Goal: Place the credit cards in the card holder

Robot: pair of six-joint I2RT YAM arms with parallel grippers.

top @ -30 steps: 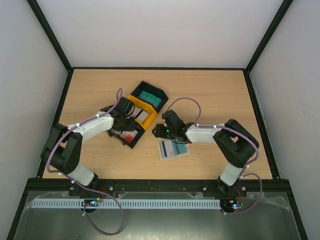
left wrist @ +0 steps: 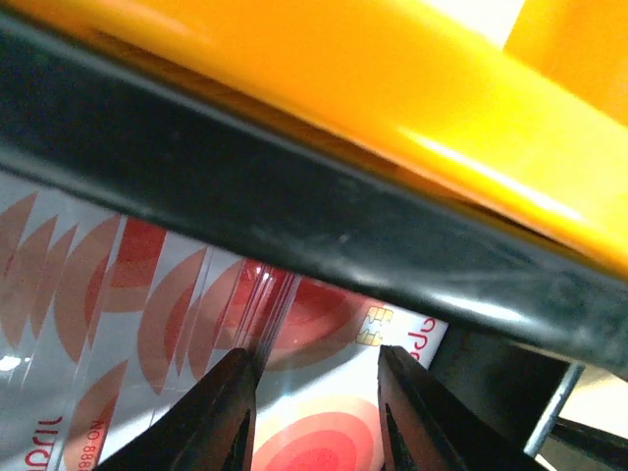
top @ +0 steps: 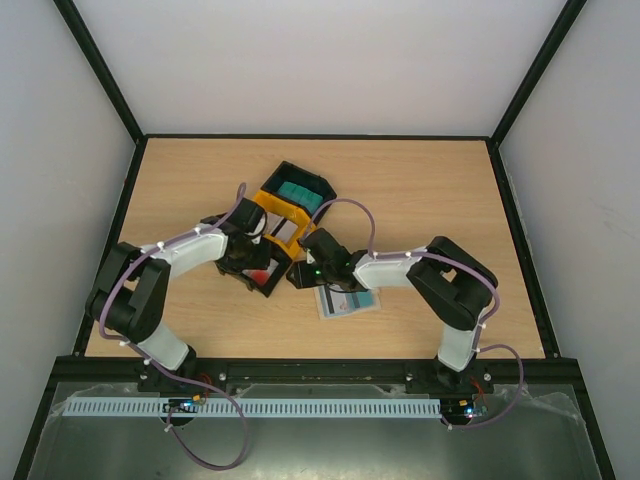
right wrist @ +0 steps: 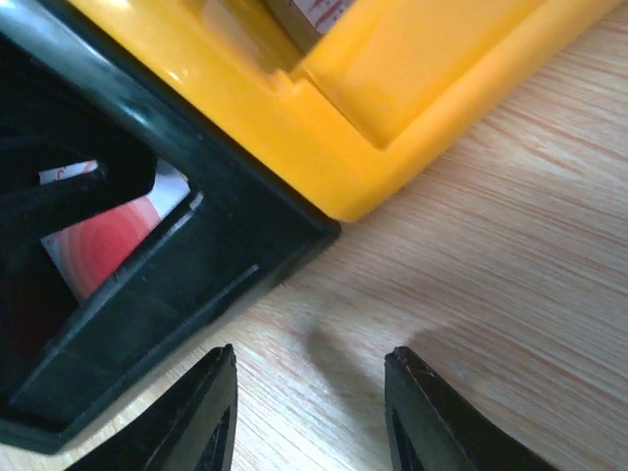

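Note:
Red-and-white cards [top: 260, 274] lie in the front black bin, partly covered by my left arm in the top view. My left gripper is part open and reaches into that bin; its two fingertips stand apart over the cards [left wrist: 324, 432], and I see none clamped between them. Bare wood shows between the fingers of my right gripper, which is open beside the front bin's corner [right wrist: 285, 211]. In the top view the flat pale card holder [top: 346, 303] with dark and blue stripes lies on the table just below my right gripper.
A yellow bin [top: 285, 228] holding cards joins the front bin, and a black bin [top: 301, 194] with green cards stands behind it. Open tabletop [top: 420, 190] spreads to the right and far left.
My right gripper has come left, closer to the front bin's corner. The left gripper has shifted slightly towards the front, within the same bin. The bins and card holder have not moved.

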